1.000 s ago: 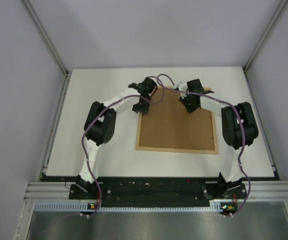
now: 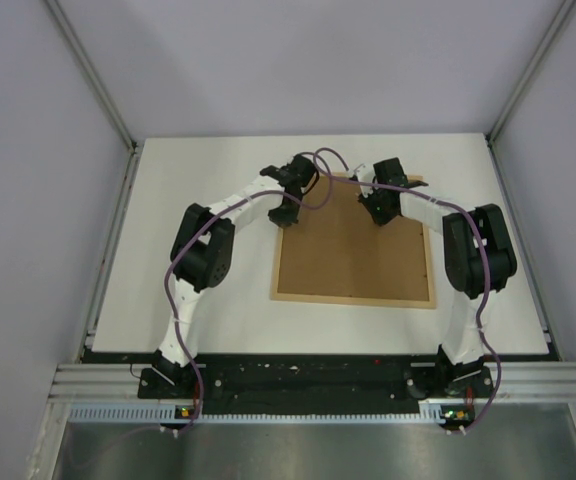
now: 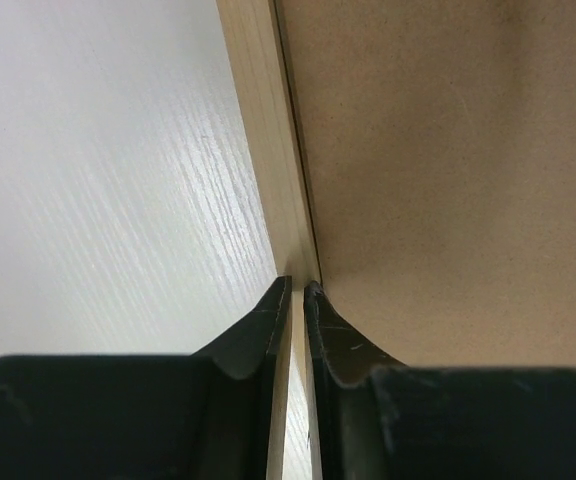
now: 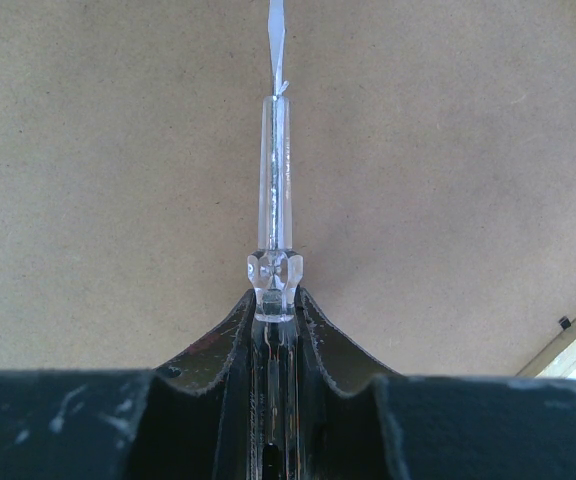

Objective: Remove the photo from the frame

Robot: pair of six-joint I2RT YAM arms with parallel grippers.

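The picture frame lies on the white table, its brown back board facing up and a thin wooden border around it. At its left border, my left gripper is narrowly open. Its fingertips are right at the wooden strip, which passes into the slim gap; whether they press on it is unclear. My right gripper is shut on a clear-handled screwdriver, held over the board. The screwdriver's flat metal blade points away from the fingers. No photo shows.
A small dark tab sits at the board's edge beside the border. Bare white table extends left of the frame. Purple cables from both arms loop over the frame's far side.
Over the last second, my left gripper has shifted very slightly at the frame's left border, and its fingers look closer together. My right arm and the frame have stayed put.
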